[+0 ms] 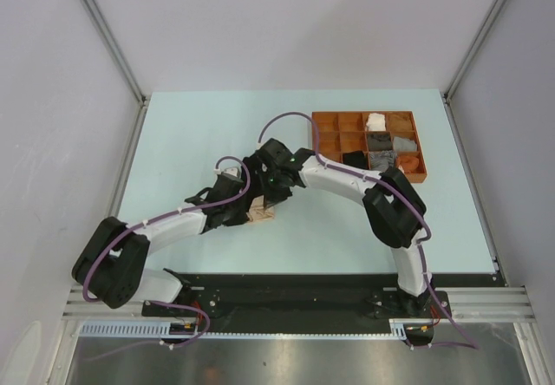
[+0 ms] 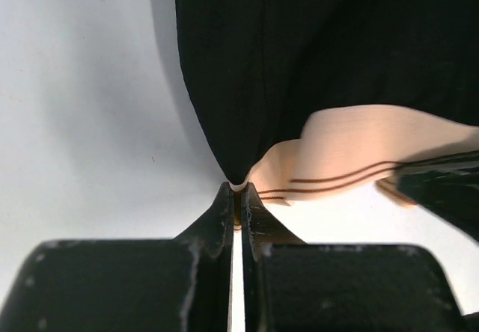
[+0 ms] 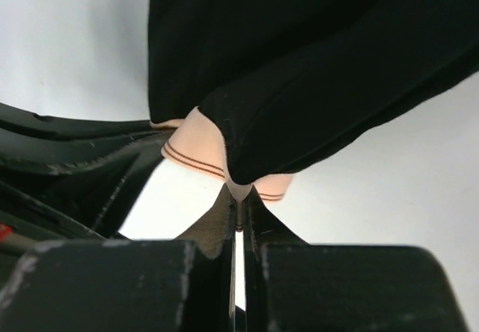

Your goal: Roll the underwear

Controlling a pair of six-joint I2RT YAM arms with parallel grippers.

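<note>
Black underwear with a beige striped band (image 1: 263, 212) lies on the table between the two arms, its dark cloth (image 1: 252, 172) mostly hidden under them in the top view. My left gripper is shut on a corner of the underwear (image 2: 247, 55), where dark cloth meets the band. My right gripper is shut on the opposite band end, and the underwear (image 3: 299, 78) folds across from there. Between the two grips the band (image 2: 359, 145) is slack and bent over.
An orange-brown divided box (image 1: 325, 146) with rolled cloths in several compartments stands at the back right. The two grippers are close together. White table (image 1: 381, 238) lies bare at the front right and far left.
</note>
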